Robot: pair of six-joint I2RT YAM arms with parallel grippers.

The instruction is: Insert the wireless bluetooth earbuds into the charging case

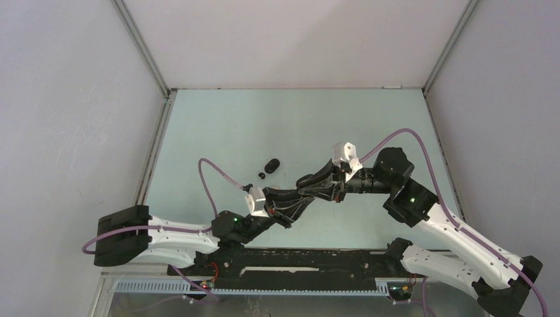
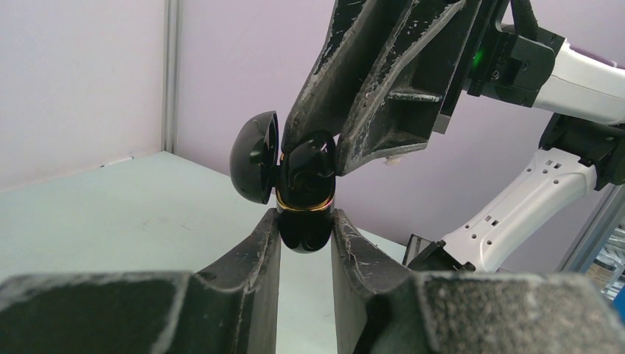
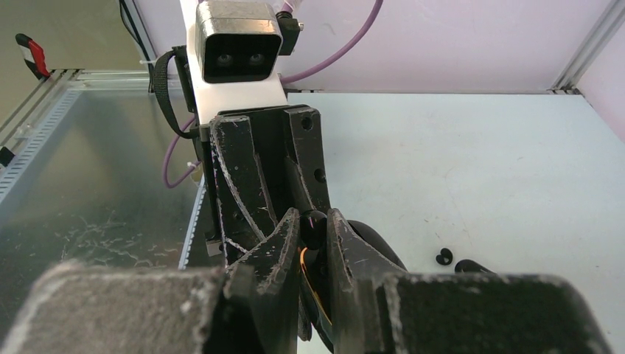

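Note:
My two grippers meet over the table's front middle in the top view. My left gripper is shut on a glossy black charging case, upright with its lid open and a gold ring showing. My right gripper is shut on a small black earbud, its fingers right at the case's top; whether the earbud sits in its slot cannot be told. In the top view a black oval object and a small black piece lie behind the grippers.
The pale table is clear at the back and sides. Walls and metal rails bound it, and a dark strip with wiring runs along the front edge.

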